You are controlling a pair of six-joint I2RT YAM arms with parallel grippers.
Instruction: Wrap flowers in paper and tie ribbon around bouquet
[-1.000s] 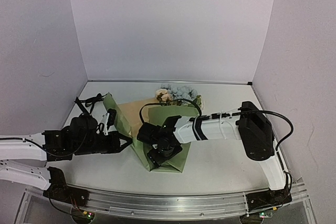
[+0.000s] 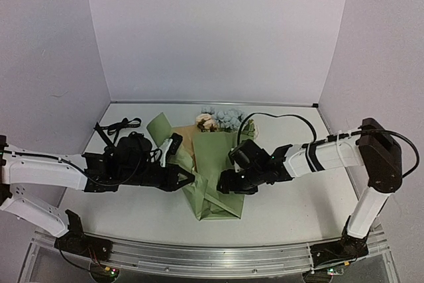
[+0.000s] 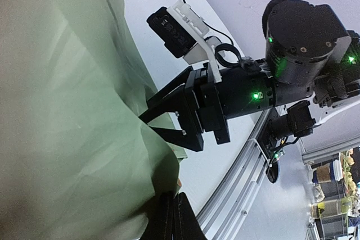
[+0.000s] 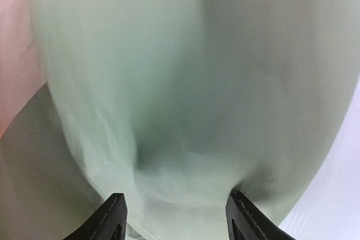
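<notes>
Green wrapping paper point(image 2: 211, 157) with a tan inner side point(image 2: 185, 136) lies mid-table around the bouquet. Pale blue and peach flowers point(image 2: 227, 118) show past its far end; the stems are hidden. At the paper's left side is my left gripper point(image 2: 192, 179), its fingers together on the edge of the folded-over green flap point(image 3: 140, 178). My right gripper point(image 2: 222, 186) is low over the right part of the paper. Its fingers stand apart in the right wrist view, with green paper point(image 4: 169, 111) filling the space beyond them.
A black strap-like item point(image 2: 121, 125) lies at the table's back left. Bare table point(image 2: 291, 210) stretches to the right, and a metal rail point(image 2: 199, 256) runs along the front edge. The two grippers are close together.
My left gripper has moved right, and the left flap has folded inward with it.
</notes>
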